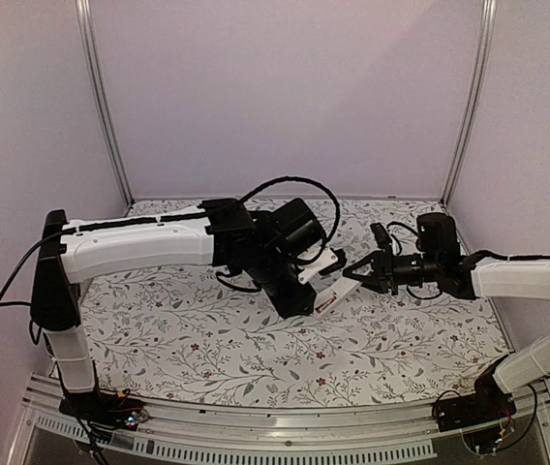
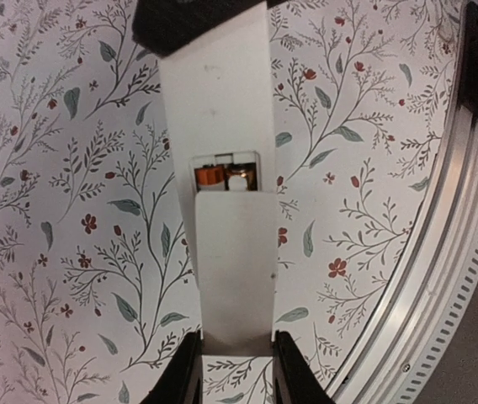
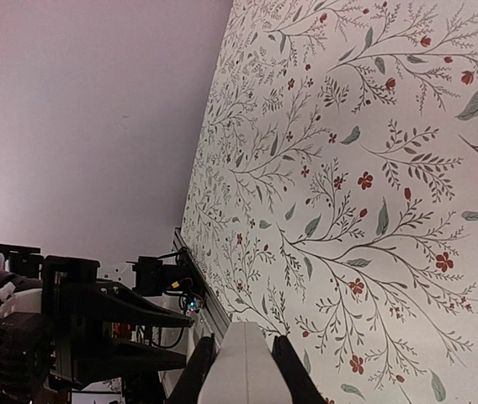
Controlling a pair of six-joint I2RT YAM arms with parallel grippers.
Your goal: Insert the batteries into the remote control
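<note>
The white remote (image 1: 338, 292) (image 2: 214, 101) is held up over the table, with my right gripper (image 1: 357, 273) shut on its far end. Its battery bay (image 2: 225, 160) is partly uncovered, showing batteries, one orange (image 2: 209, 176) and one with a metallic end (image 2: 241, 175). My left gripper is shut on the white battery cover (image 2: 236, 261), which overlaps the remote and the lower part of the bay. In the top view the left gripper hangs just left of the remote, its fingers largely hidden by its housing.
The flowered table (image 1: 198, 349) is otherwise clear. A metal rail (image 2: 416, 269) runs along its front edge, and pale walls (image 1: 285, 107) stand at the back and sides.
</note>
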